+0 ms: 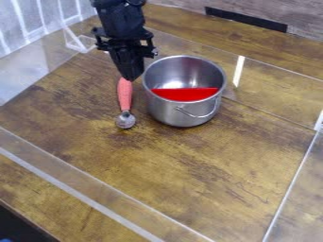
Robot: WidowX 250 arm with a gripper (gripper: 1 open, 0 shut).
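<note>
A pink-red handled tool (125, 95) with a metal end lies on the wooden table just left of a steel pot (183, 107) with red inside and a wire handle. My gripper (130, 68) hangs above the tool's upper end, at the pot's upper left. Its fingers are dark and small in view, so whether anything sits between them is unclear.
The wooden table (151, 180) is clear in front and to the right. Clear plastic edges run along the left and right sides.
</note>
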